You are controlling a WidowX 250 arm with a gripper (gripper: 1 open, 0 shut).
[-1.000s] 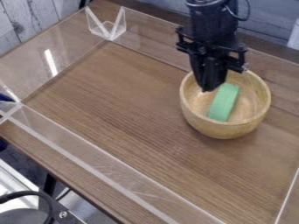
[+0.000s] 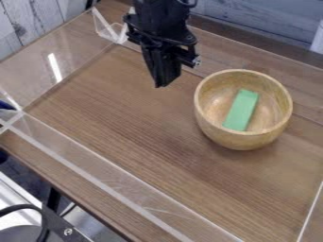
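Note:
My black gripper (image 2: 161, 74) hangs over the wooden table (image 2: 113, 142) at the upper middle, up and left of a round wooden bowl (image 2: 241, 134). Its fingertips are close together and appear shut, with nothing visible between them. A green block (image 2: 241, 111) lies inside the bowl.
The left and middle of the table are clear. A clear plastic strip runs along the left side. Black cables (image 2: 44, 224) sit at the lower left corner, off the tabletop.
My gripper has moved left, away from above the bowl. The bowl and the green block look unmoved.

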